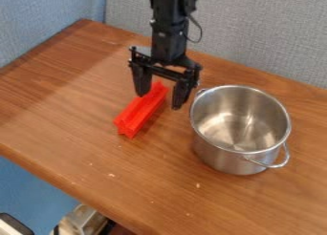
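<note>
My black gripper (163,88) hangs open over the far end of a red rectangular block (136,118), its two fingers spread to either side of that end, with nothing seen held. The block lies on the wooden table, angled from the centre toward the lower left. A steel pot (240,139) with a wire handle stands to the right of the block, close beside my right finger.
The wooden table (71,110) is clear to the left and in front. Grey padded walls (262,33) stand behind it. A metal fitting (86,223) sits off the table's front-left edge.
</note>
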